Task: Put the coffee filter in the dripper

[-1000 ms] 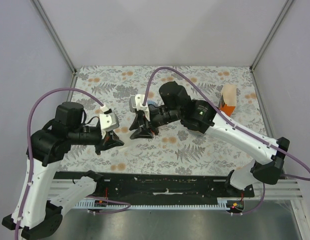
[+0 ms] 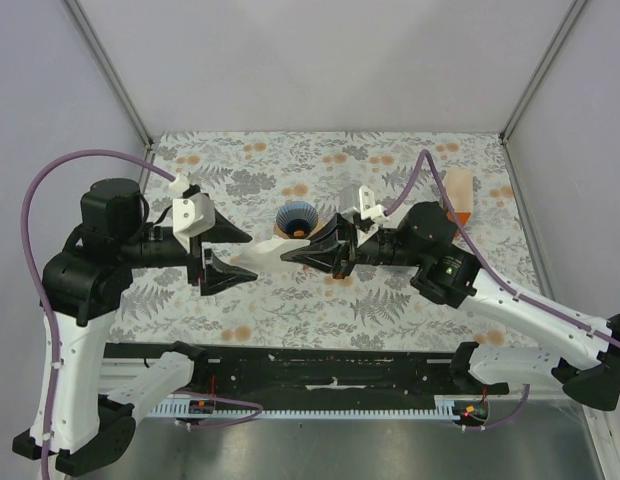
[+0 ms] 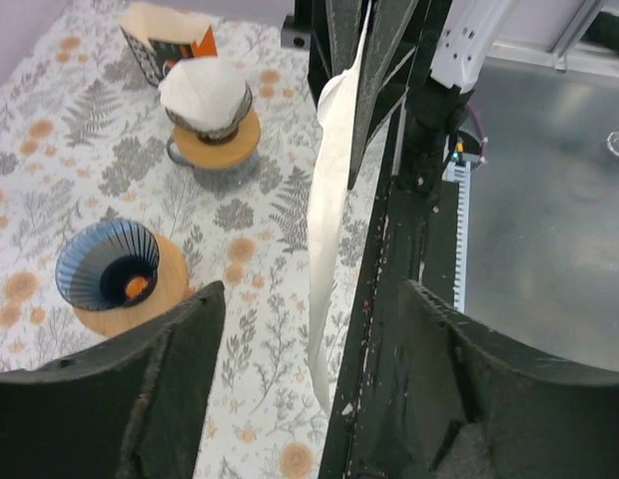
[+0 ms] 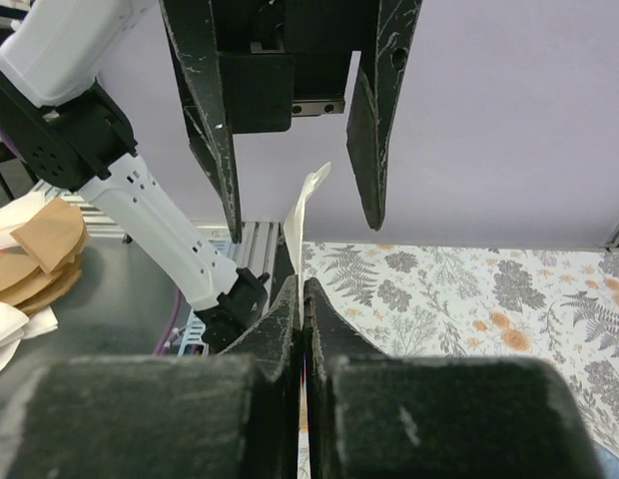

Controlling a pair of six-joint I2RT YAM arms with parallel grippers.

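Note:
The white paper coffee filter hangs upright, seen edge-on in both wrist views, with my right gripper shut on it. In the left wrist view it runs down from the right fingers toward my left gripper, which stands open around its lower end, fingers apart. The blue ribbed dripper sits on a round wooden stand behind the grippers, an orange piece visible at its bottom.
A cup with white filters on a wooden coaster and an orange-and-black filter box stand to the right. The patterned mat is otherwise mostly clear.
My right gripper has moved right with the filter in it, passing in front of the dripper. My left gripper has opened and shifted slightly up in the top view.

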